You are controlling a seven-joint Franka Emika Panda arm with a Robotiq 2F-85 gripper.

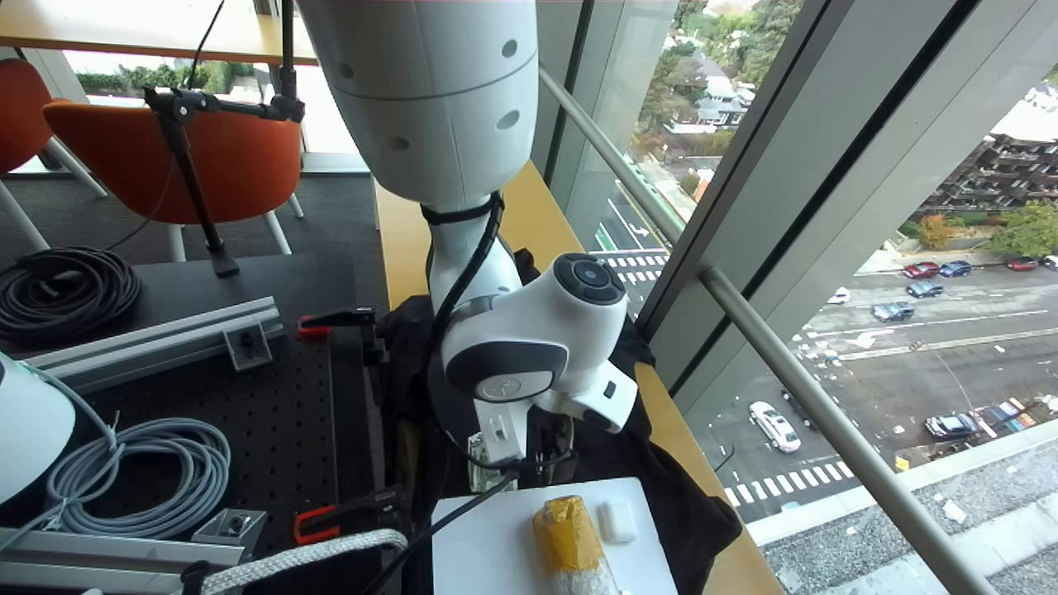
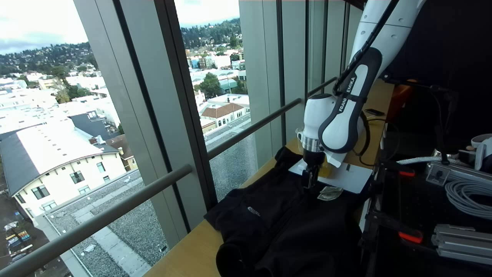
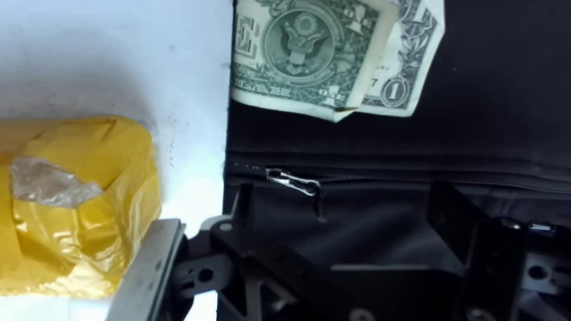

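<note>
Open and pointing down, my gripper [image 2: 309, 179] hangs over a black jacket [image 2: 276, 221], with no object visible between its spread fingers. A metal zipper pull [image 3: 293, 182] lies on the jacket just ahead of the fingers in the wrist view. Beyond it is a folded dollar bill [image 3: 302, 53], off to the side of the fingertips and near a white board's edge. The same bill [image 2: 330, 193] shows beside the gripper in exterior view 2. My hand hides most of the fingers in exterior view 1.
On the white board [image 1: 466, 555] rest a yellow-taped package [image 1: 570, 535] and a small white box [image 1: 617, 521]. The package [image 3: 80, 208] is close to my gripper's left side. A window rail [image 1: 793, 377] runs along one side; clamps [image 1: 337, 521] line the other.
</note>
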